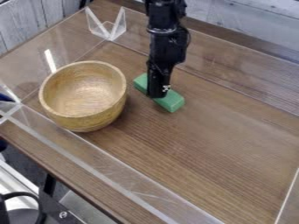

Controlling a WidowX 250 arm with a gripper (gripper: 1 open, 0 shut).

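The black robot arm reaches down from the top centre to a green block (170,100) lying on the wooden table. Its gripper (160,89) is at the block's middle, low against it; the fingertips are dark and small, and whether anything is between them is unclear. Left of the block stands a round wooden bowl (82,94).
A clear angular plastic piece (105,26) sits at the back left. Dark cables lie at the lower left beyond the table edge. The right and front of the tabletop (211,157) are bare.
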